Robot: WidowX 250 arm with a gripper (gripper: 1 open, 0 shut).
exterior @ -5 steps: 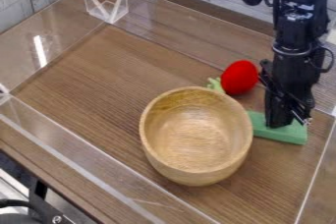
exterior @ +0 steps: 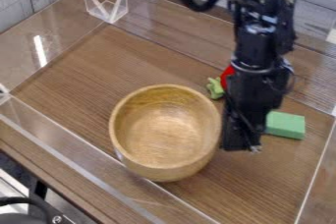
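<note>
My black gripper (exterior: pixel 226 118) hangs low at the right rim of a large wooden bowl (exterior: pixel 155 135), shut, with its fingertips hard to make out against the bowl. Behind my gripper, to the right, a green block (exterior: pixel 286 126) lies on the table. A red object (exterior: pixel 226 77) with a small green part is partly hidden behind the arm.
The wooden table (exterior: pixel 73 81) has free room at the left and back. A clear V-shaped holder (exterior: pixel 105 7) stands at the back left.
My gripper has moved left from over the green block to the bowl's rim. The bowl sits further left than before, and the red object is now mostly hidden.
</note>
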